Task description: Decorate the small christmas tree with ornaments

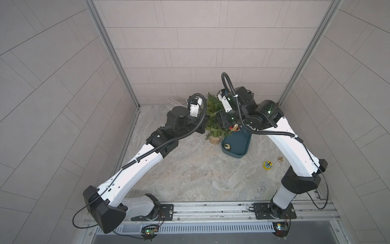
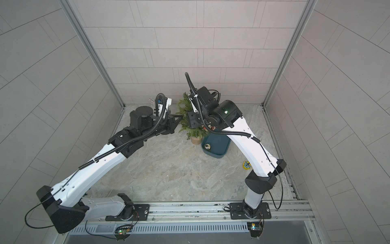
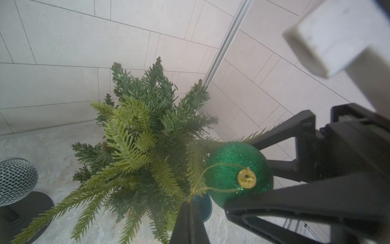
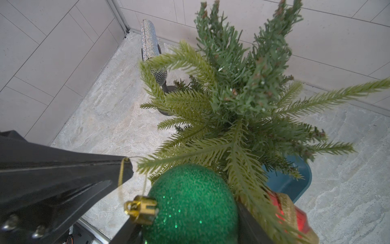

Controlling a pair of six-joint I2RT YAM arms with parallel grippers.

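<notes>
The small green tree (image 3: pixel 150 134) stands in its pot (image 2: pixel 196 140), between my two arms. A glittery green ball ornament (image 4: pixel 191 207) with a gold cap is between the fingers of my right gripper, in front of the tree's branches. Whether both fingers press on it cannot be made out. From the cap a thin gold string (image 3: pixel 219 164) runs to the tips of my left gripper, which is shut on it. The right wrist view shows the string bent over that left tip.
A blue tray (image 1: pixel 236 148) beside the tree holds a gold ball (image 1: pixel 227 146). A red and gold ornament (image 4: pixel 288 211) shows beyond the branches. A microphone (image 4: pixel 150 44) stands behind. Small ornaments (image 1: pixel 267 164) lie front right; the front-centre table is clear.
</notes>
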